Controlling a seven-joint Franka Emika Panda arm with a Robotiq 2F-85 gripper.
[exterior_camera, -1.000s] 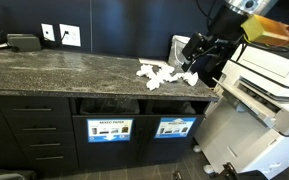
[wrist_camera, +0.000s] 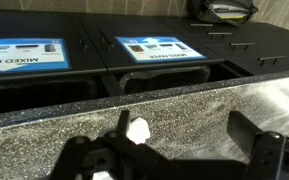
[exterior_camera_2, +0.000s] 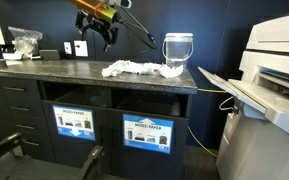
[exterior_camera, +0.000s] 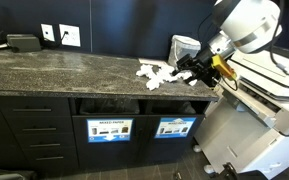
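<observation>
My gripper [exterior_camera: 198, 69] is over the right part of the dark counter, near the white crumpled material [exterior_camera: 156, 74], which may be paper or cloth. In exterior view 2 the gripper [exterior_camera_2: 106, 36] hangs well above the countertop, clear of the white heap [exterior_camera_2: 129, 68]. The wrist view has the two dark fingers wide apart, with nothing held in the gripper. A small white piece [wrist_camera: 138, 130] shows beside the left finger; most of the heap is out of sight there.
A clear lidded bucket [exterior_camera_2: 177, 50] stands at the counter's right end. Below the counter front are openings with "Mixed Paper" signs [exterior_camera_2: 147, 132]. A white machine [exterior_camera_2: 269, 75] stands to the right. The counter's left stretch [exterior_camera: 74, 72] is largely bare.
In exterior view 1 the gripper came down, while the arm behind it swung left and tilted. The heap and bucket look unmoved.
</observation>
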